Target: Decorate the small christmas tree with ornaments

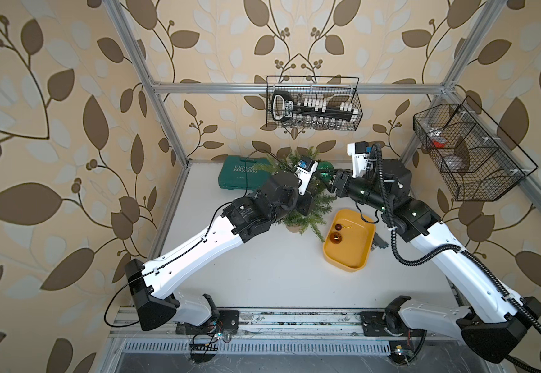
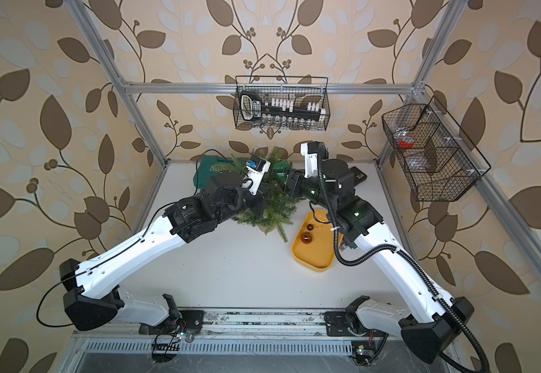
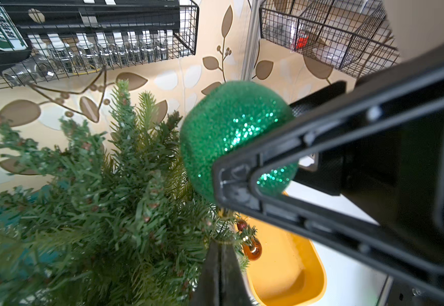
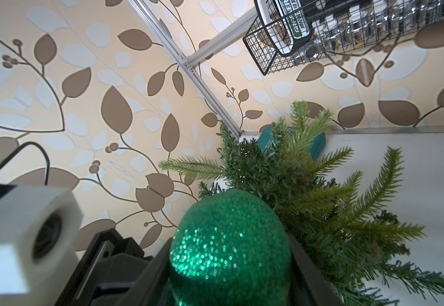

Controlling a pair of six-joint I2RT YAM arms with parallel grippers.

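The small tree (image 3: 130, 214) stands at the back centre with a glittery green ball (image 3: 237, 132) at its side, between my two grippers. In the left wrist view my left gripper has its dark fingertips together just below the ball, at its gold cap, with nothing clear between them. My right gripper (image 1: 332, 180) is around the ball from the right; its finger lies across the ball in the left wrist view. In the right wrist view the ball (image 4: 229, 250) hides much of the fingers.
A yellow tray (image 1: 348, 248) holding small brown ornaments lies right of the tree. A green case (image 1: 236, 174) lies at back left. Wire baskets (image 1: 314, 105) hang on the back and right sides. The front left of the table is clear.
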